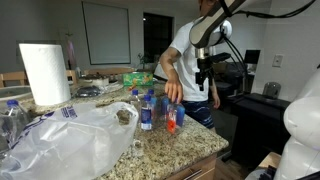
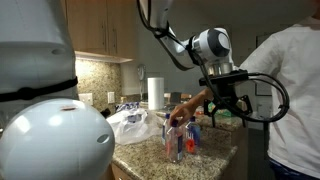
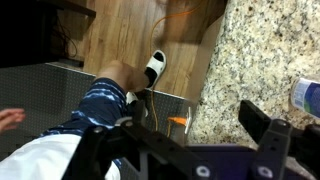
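High over the counter's edge hangs my gripper (image 1: 205, 65), away from the bottles. In the wrist view its two dark fingers (image 3: 130, 132) stand wide apart at the bottom, and the gripper has nothing between them. Clear bottles with blue caps (image 1: 147, 112) stand grouped on the granite counter. A person's hand (image 1: 175, 88) reaches down to a bottle with a red label (image 1: 172, 120). From the other side, clear bottles (image 2: 176, 143) show near the hand (image 2: 181, 112). Part of a round item (image 3: 308, 97) shows at the wrist view's right edge.
A crumpled white plastic bag (image 1: 75, 140) covers the counter's left side, with a paper towel roll (image 1: 45, 75) behind it. The person (image 1: 195, 75) stands close to my arm. Bare granite (image 1: 175, 150) lies in front of the bottles.
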